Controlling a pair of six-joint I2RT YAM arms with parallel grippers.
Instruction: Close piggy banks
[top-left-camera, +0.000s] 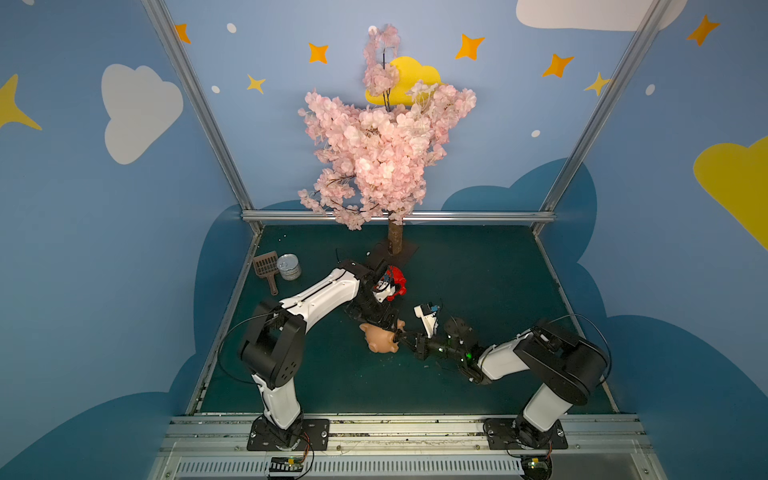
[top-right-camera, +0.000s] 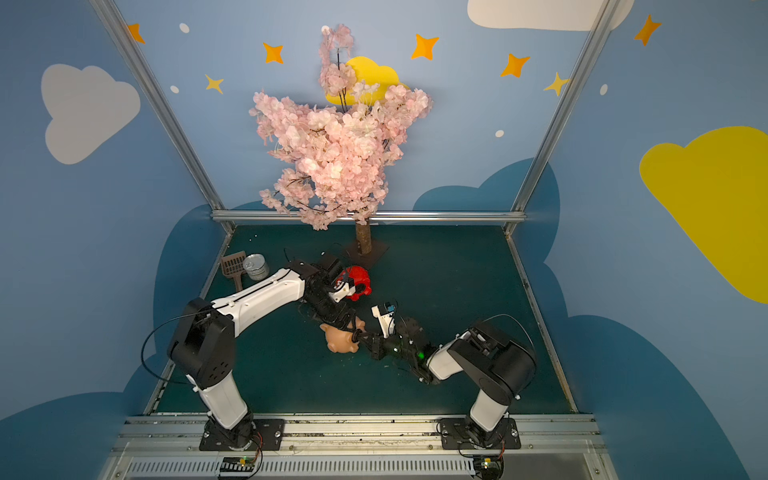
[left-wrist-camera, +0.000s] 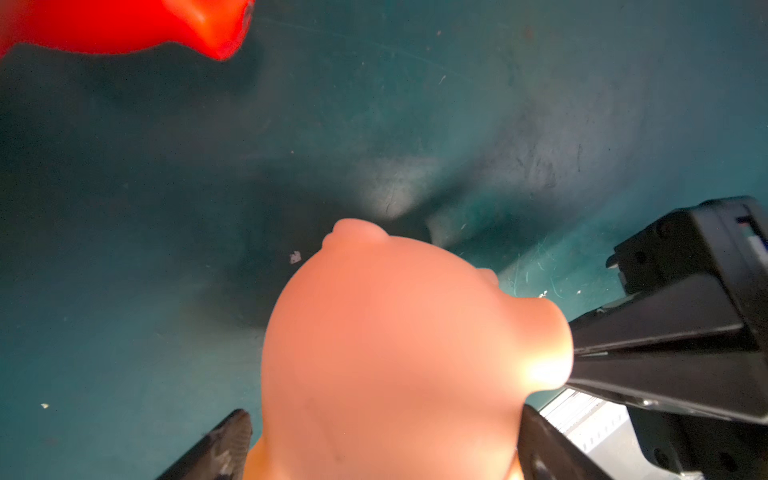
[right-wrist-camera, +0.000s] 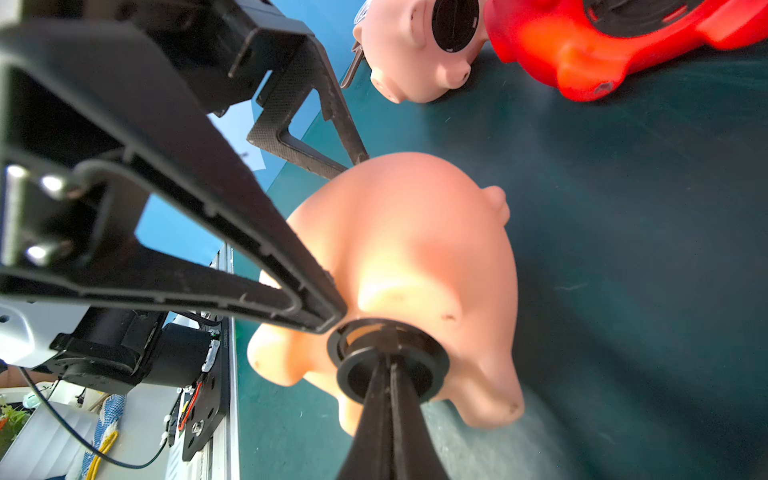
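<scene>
A peach piggy bank (top-left-camera: 380, 338) lies on the green floor between both arms. In the left wrist view, the fingers (left-wrist-camera: 216, 452) of my open left gripper stand on either side of its body. The right wrist view shows a round black plug (right-wrist-camera: 432, 368) at the hole in its underside, slightly tilted, with a gap at the rim's upper left. My right gripper is shut, its tips against the plug's middle; whether they pinch any of it is unclear. A pink piggy bank (right-wrist-camera: 412, 48) and a red one (right-wrist-camera: 536, 40) show black round covers.
The red and pink banks sit behind the left gripper. A blossom tree (top-left-camera: 395, 236) stands at the back; a grey scoop (top-left-camera: 266, 266) and a tin (top-left-camera: 289, 266) are at the left. Floor on the far right is free.
</scene>
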